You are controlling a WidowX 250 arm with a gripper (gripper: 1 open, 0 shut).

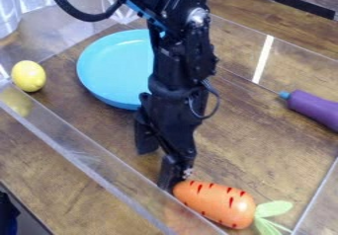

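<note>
An orange toy carrot (215, 201) with green leaves lies at the bottom right, along the clear low wall. Over its rounded left end is my black gripper (169, 168), reaching down close to it or touching it. The fingers are dark and partly hidden behind the clear wall, so their opening is hard to tell.
A blue plate (106, 69) lies behind the arm at upper left. A yellow lemon (28, 76) is at the far left, and a purple eggplant (313, 109) at the right.
</note>
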